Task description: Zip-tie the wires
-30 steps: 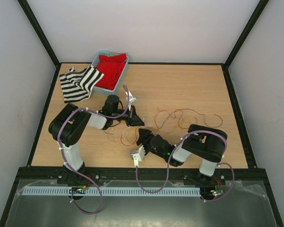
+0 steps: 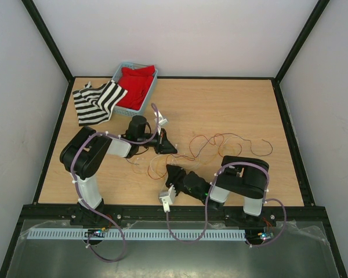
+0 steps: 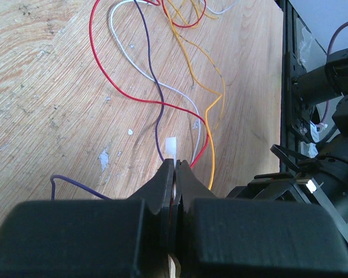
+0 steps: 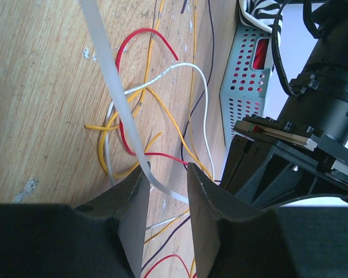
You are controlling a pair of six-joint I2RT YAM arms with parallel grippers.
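Red, yellow, white and dark wires (image 2: 217,136) lie in loose curves across the table. In the left wrist view, the small white head of a zip tie (image 3: 171,145) sticks out from the tips of my left gripper, which is shut on it; a thin pale line shows between the fingers. A translucent zip tie strip (image 4: 123,104) crosses the right wrist view from the top left down between the parted fingers of my right gripper. Part of the strip is hidden behind a finger. Wires pass below and beyond these fingertips.
A blue-grey basket (image 2: 120,69) holding red cloth (image 2: 136,87) stands at the back left, beside a striped cloth (image 2: 94,103). The two grippers are close together near the left end of the wires. The table's back right area is clear.
My right arm has shifted slightly left and toward the table's front edge, its gripper now a little lower in the top view. The left arm and the wires look unchanged.
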